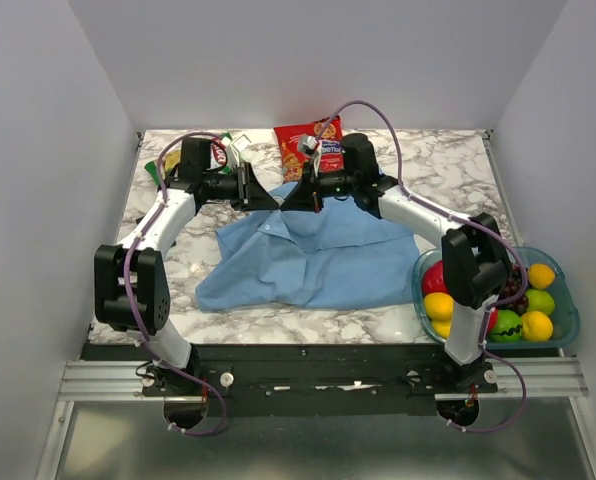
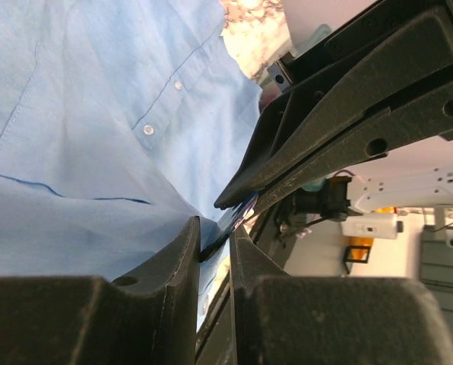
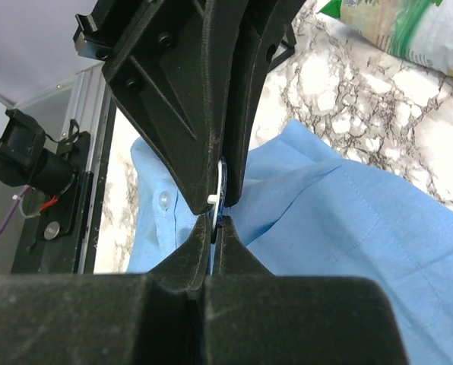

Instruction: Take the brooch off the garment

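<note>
The light blue garment lies spread on the marble table. At its collar area the tips of my left gripper and right gripper meet. A thin, shiny brooch shows at the right gripper's tips in the left wrist view, beside a raised fold of cloth. Edge-on in the right wrist view, the brooch runs down to the shut tips of my right gripper. My left gripper is slightly open, its fingers on either side of the brooch. Most of the brooch's face is hidden.
Two snack bags, one red and one green, lie at the back. A basket of fruit stands at the right front. Bare marble shows at the back right.
</note>
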